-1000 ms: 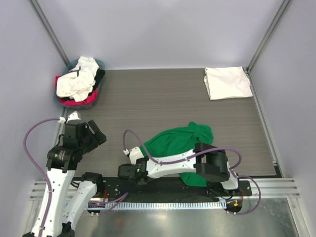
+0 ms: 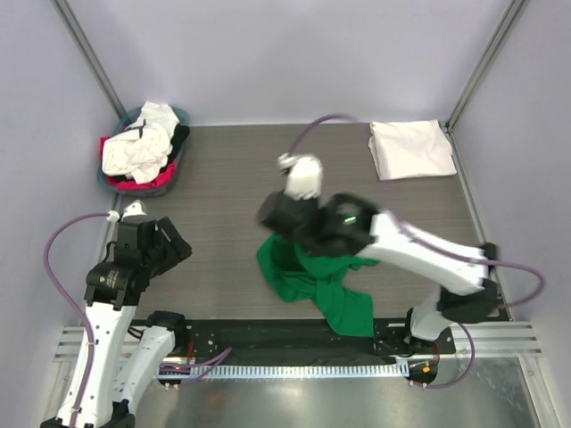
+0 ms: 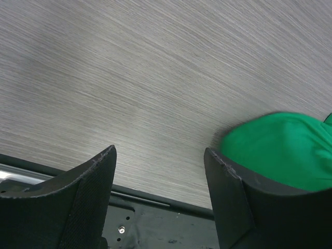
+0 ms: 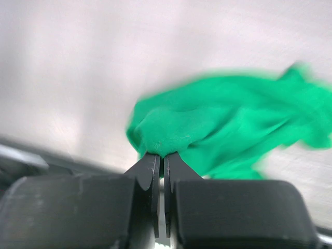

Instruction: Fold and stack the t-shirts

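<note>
A green t-shirt (image 2: 343,303) lies rumpled at the front middle of the table, its edge also in the left wrist view (image 3: 275,145). My right gripper, blurred in the top view above the shirt, is shut on a gathered bit of it, lifting that part. My left gripper (image 2: 174,245) hangs at the left over bare table; in the left wrist view its fingers (image 3: 93,187) are apart with nothing between them. A folded white cloth (image 2: 410,152) lies at the back right.
A basket (image 2: 111,178) of white, red and black clothes sits at the back left. The back middle and left middle of the table (image 2: 259,169) are clear.
My right arm has swung up and inward from the front edge, pulling part of the green shirt with it. The left arm has not visibly moved.
</note>
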